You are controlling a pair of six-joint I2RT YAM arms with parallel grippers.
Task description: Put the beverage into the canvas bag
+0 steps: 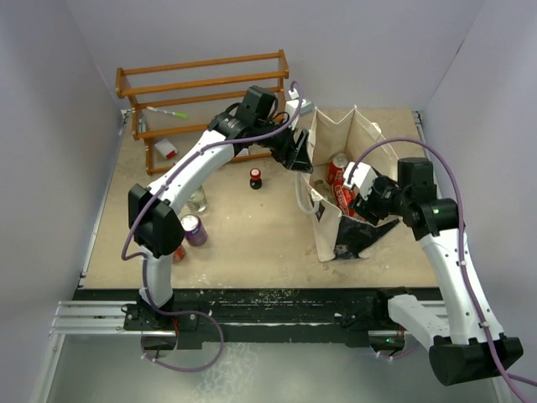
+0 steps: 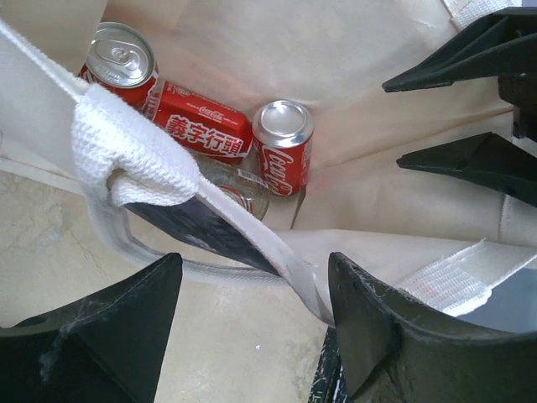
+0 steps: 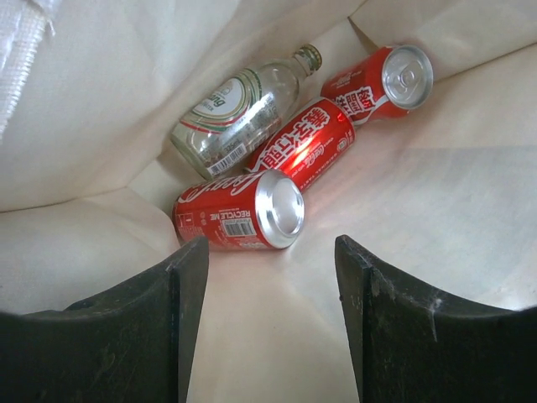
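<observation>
The cream canvas bag [image 1: 362, 134] holds red cola cans [image 3: 303, 142] and a clear glass bottle [image 3: 235, 117], lying in its bottom. My left gripper [image 1: 298, 155] is at the bag's left rim; its fingers stand apart in the left wrist view, a white handle strap behind them. My right gripper [image 1: 365, 210] is inside the bag's right part, its fingers apart above the bag floor, nothing between them, near a lying can [image 3: 226, 214].
On the table [image 1: 235, 260] to the left stand a purple can [image 1: 194, 231], a small dark red-capped bottle [image 1: 255, 179], a glass bottle and another can. A wooden rack [image 1: 193, 63] stands at the back.
</observation>
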